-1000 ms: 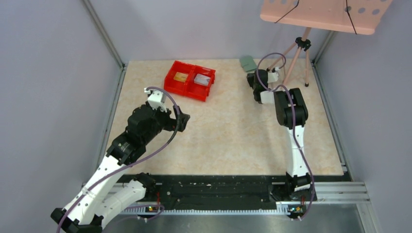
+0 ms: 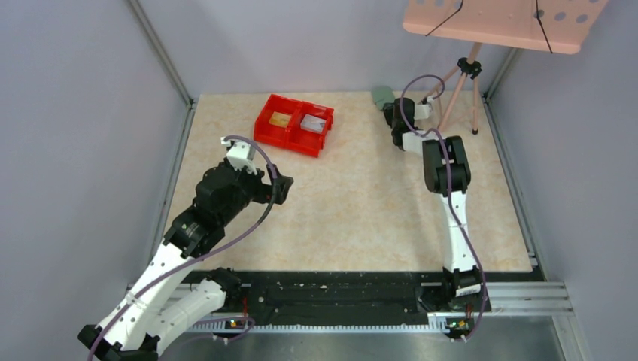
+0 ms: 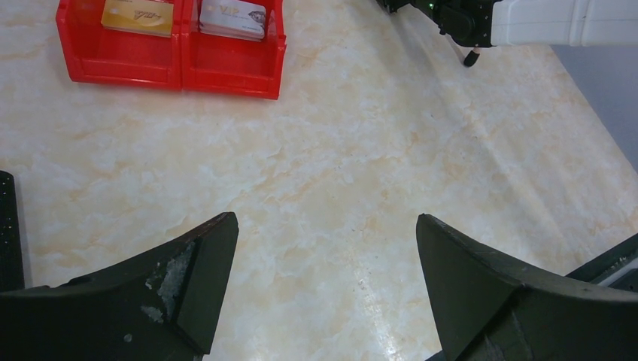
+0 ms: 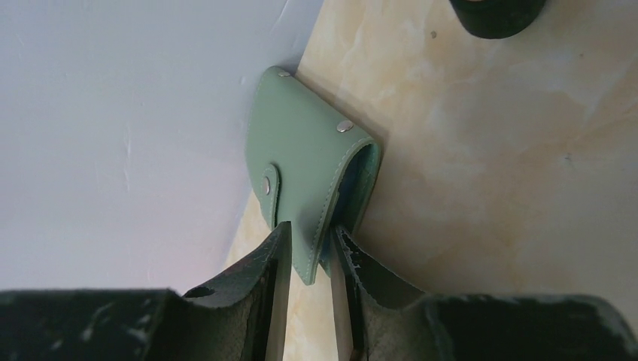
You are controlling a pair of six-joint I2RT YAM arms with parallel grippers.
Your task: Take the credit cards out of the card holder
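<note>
The green card holder [image 2: 382, 95] lies against the back wall. In the right wrist view the card holder [image 4: 308, 147] shows a snap strap and a gaping, folded edge; I see no card sticking out. My right gripper is at its near corner, its fingers slightly apart with the holder's edge between or just beyond the tips; contact cannot be made out. My left gripper is wide open and empty over the table's left part. A gold card [image 3: 138, 16] and a white VIP card [image 3: 232, 18] lie in separate compartments of the red bin [image 2: 307, 143].
A pink tripod [image 2: 451, 98] stands at the back right, close beside the right arm. In the right wrist view a dark round foot [image 4: 498, 16] shows near the holder. The middle of the table [image 2: 353, 203] is clear.
My right gripper has moved a little toward the back wall, up to the card holder, and now covers part of it. The left arm has barely moved.
</note>
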